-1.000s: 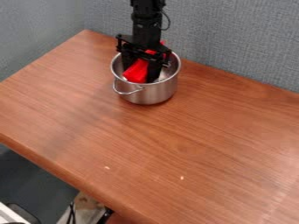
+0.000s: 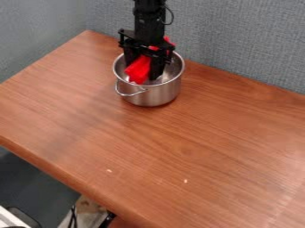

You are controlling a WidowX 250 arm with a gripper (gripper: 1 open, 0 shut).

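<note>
A steel pot [image 2: 154,94] with a wire handle stands at the back of the wooden table. My black gripper [image 2: 149,64] reaches down into it from above, over a red object [image 2: 138,69] inside the pot. The gripper appears shut on the red object, though its fingertips are hidden by the object and the pot.
The wooden table [image 2: 179,160] is clear in front of and to the right of the pot. A grey padded wall [image 2: 244,40] runs behind it. The table's front-left edge drops to a dark floor with cables.
My gripper has shifted very slightly within the pot; otherwise little differs from a second ago.
</note>
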